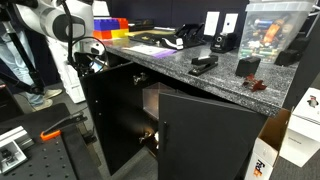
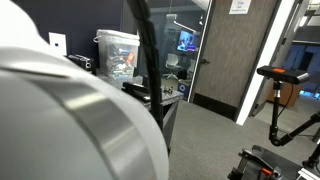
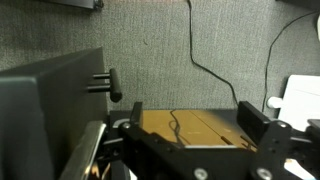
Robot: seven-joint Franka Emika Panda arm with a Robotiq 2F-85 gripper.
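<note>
Two dark cabinet doors stand swung out below the counter in exterior view 1: the left door [image 1: 110,112] and the right door [image 1: 205,140]. My gripper [image 1: 88,55] is at the upper left there, near the left door's top outer corner; its fingers are too small to read. In the wrist view my gripper is open, fingers wide apart and nothing held between them. A dark panel [image 3: 50,110] with a black handle [image 3: 112,85] rises left of the fingers, apart from them. In exterior view 2 the white arm blocks much of the scene.
On the counter [image 1: 165,58] sit a stapler [image 1: 203,65], a black block [image 1: 247,66] and a clear bin [image 1: 272,30]. An open cardboard box [image 1: 268,145] stands at the right. A cable [image 3: 192,45] lies on the grey carpet [image 3: 150,50].
</note>
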